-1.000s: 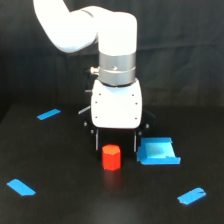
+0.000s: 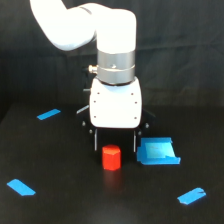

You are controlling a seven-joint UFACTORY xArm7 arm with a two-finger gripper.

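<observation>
A red block (image 2: 111, 158) rests on the dark table near the middle of the camera view. My gripper (image 2: 116, 142) points downward just above or behind it, its two dark fingers wide apart to the left and right. The fingers look open, and the block does not appear to be gripped. How far the fingertips stand from the block in depth cannot be told. To the right of the block sits a small light-blue open box (image 2: 158, 160).
Strips of blue tape lie on the table: one at the back left (image 2: 48, 114), one at the front left (image 2: 20, 187) and one at the front right (image 2: 191, 196). The table's left side and front are otherwise clear.
The arm and hand have shifted very slightly. The red block and the blue box stay in about the same places, and the fingers are still apart.
</observation>
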